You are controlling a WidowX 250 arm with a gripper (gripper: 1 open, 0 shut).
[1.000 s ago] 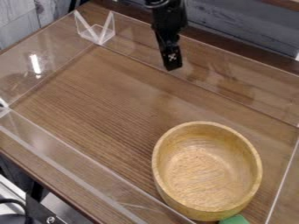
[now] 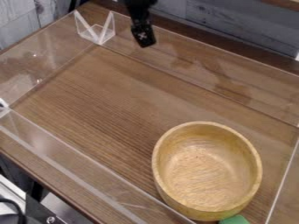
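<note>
My black gripper (image 2: 143, 37) is at the top middle of the camera view, over the back of the wooden tray, beside a clear, white-edged angular object (image 2: 98, 28) at the back left. I see nothing between its fingers. A round pale-yellow bowl (image 2: 205, 169) sits at the front right, empty.
The wooden tray floor (image 2: 105, 105) is clear across the middle. A clear rim runs along the left and front edges. A small green object (image 2: 233, 219) shows at the bottom right in front of the bowl. Cables lie outside at the lower left.
My gripper has moved left and toward the back, up out of much of the view, closer to the white-edged object. The bowl is unchanged.
</note>
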